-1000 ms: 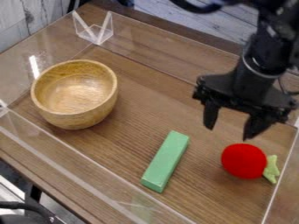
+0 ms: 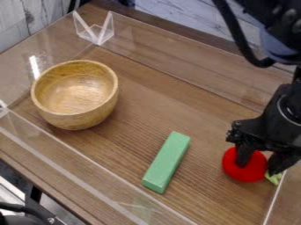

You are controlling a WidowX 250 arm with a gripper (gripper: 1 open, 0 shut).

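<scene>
My black gripper [image 2: 252, 144] is low at the right, its fingers around the top of a round red object [image 2: 245, 170], perhaps a tomato or toy fruit, which rests on the wooden table with a small light-green piece at its right. I cannot tell whether the fingers press on it. A green rectangular bar [image 2: 167, 162] lies to the left of the red object, apart from it.
A tan bowl [image 2: 76, 112] sits at the left. A clear plastic holder [image 2: 94, 28] stands at the back left. The middle and back of the table [image 2: 165, 79] are otherwise clear.
My gripper is now further right and lower, at the red object, which now lies partly hidden by the fingers. The bowl and green bar have not moved.
</scene>
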